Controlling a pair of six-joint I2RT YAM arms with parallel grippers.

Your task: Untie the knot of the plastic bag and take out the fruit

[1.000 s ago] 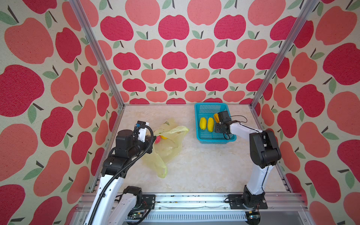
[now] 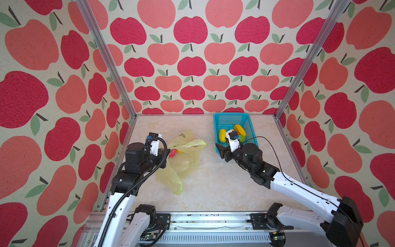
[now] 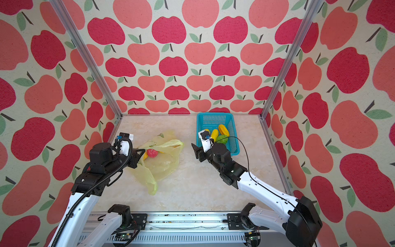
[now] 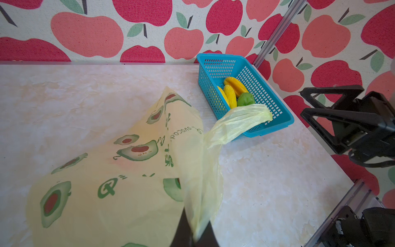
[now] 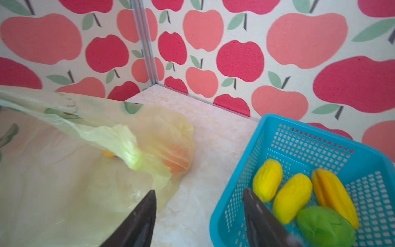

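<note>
The pale yellow plastic bag [image 4: 135, 197], printed with avocados, lies opened out at the left of the table. My left gripper is shut on the bag's film and holds its edge raised. Inside, a red fruit [image 3: 152, 153] and a yellow fruit [image 2: 179, 151] show through the opening; the left gripper partly covers the view. My right gripper stands open with nothing between its fingers, by the front of the blue basket [image 2: 218, 125], right of the bag. In the basket lie several yellow fruits [image 5: 293, 197] and a green one [image 5: 325, 226].
A loose bag flap [image 4: 242, 119] sticks out toward the basket. Bare table [image 2: 222, 185] lies in front of the basket and between it and the bag. Patterned walls close off the back and sides.
My right arm has swung from over the basket to its front left side, uncovering the green fruit. The left arm and the bag look almost unmoved.
</note>
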